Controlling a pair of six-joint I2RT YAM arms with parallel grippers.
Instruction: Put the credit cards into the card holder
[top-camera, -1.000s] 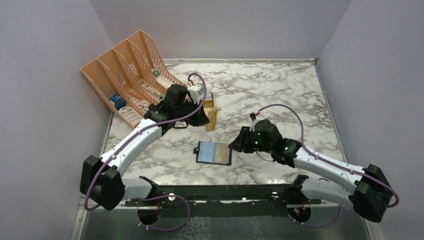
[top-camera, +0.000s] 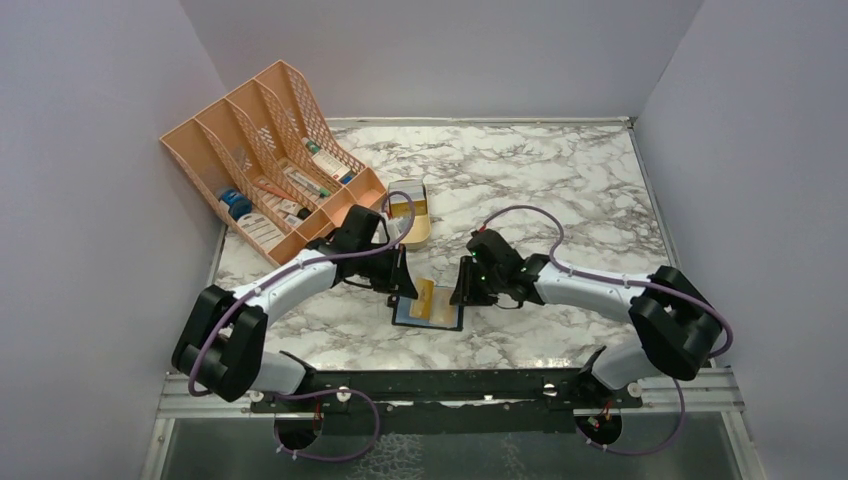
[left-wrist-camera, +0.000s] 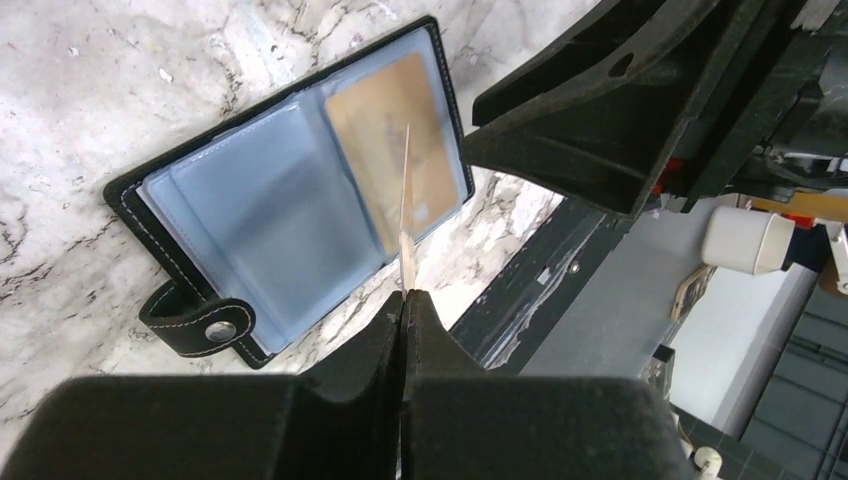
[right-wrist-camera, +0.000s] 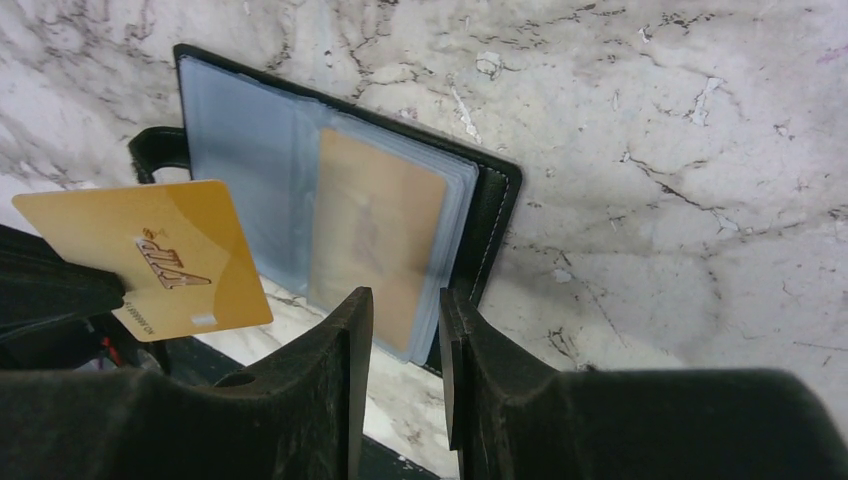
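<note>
The card holder (top-camera: 428, 321), black-edged with clear bluish sleeves, lies open on the table. A tan card (right-wrist-camera: 380, 230) sits in its right-hand sleeve; the left-hand sleeve (left-wrist-camera: 280, 200) looks empty. My left gripper is shut on a gold card, seen edge-on in the left wrist view and face-on in the right one. That card is held above the holder. At the holder's right side, my right gripper is partly open over the right sleeve's edge, with a gap between its fingers. Whether they touch the sleeve cannot be told.
A small open box (top-camera: 416, 232) stands behind the left gripper. The peach compartment rack (top-camera: 300, 150) with tubes and bottles fills the back left. Marble tabletop (top-camera: 560, 190) is clear at the back right. A strap with a snap (left-wrist-camera: 215, 328) sticks out from the holder's left side.
The left gripper has carried the gold card from beside the small box forward to over the holder. My right gripper has moved slightly left and forward, up to the holder's right edge.
</note>
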